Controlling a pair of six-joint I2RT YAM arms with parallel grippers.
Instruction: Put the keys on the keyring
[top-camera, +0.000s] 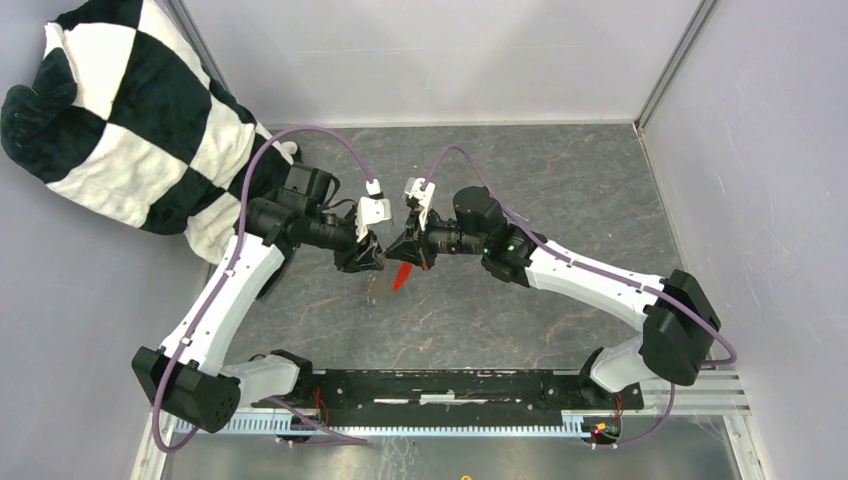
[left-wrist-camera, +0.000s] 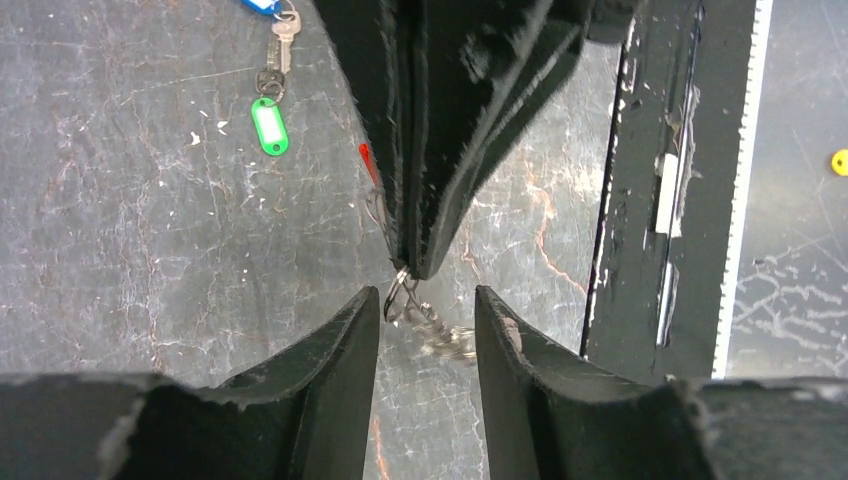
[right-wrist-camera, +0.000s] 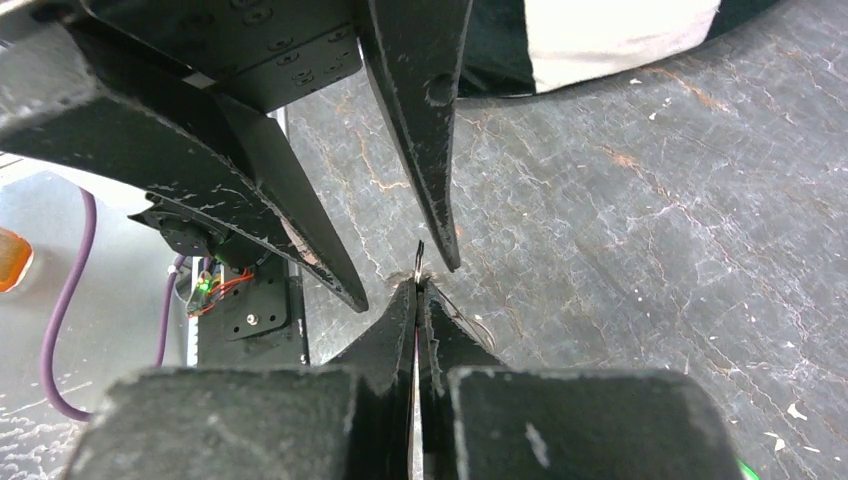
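Note:
A thin metal ring (left-wrist-camera: 391, 308) pokes out from my right gripper, which is shut on it. Below the fingertips dangle a red tag (top-camera: 402, 275) and a blurred metal piece (left-wrist-camera: 452, 343), perhaps a key. My left gripper is close by, with its fingers (left-wrist-camera: 362, 320) standing apart on either side of the ring; neither visibly touches it. In the right wrist view the ring's tip (right-wrist-camera: 419, 258) rises between those fingers. On the tabletop lie a key (left-wrist-camera: 285, 32), a green tag (left-wrist-camera: 269, 125) and, partly cut off, a blue tag (left-wrist-camera: 263, 5).
A checkered black-and-white cushion (top-camera: 125, 110) fills the back left corner. Walls enclose the grey tabletop (top-camera: 570, 200), whose right and front areas are bare. Both grippers are very close together near the middle.

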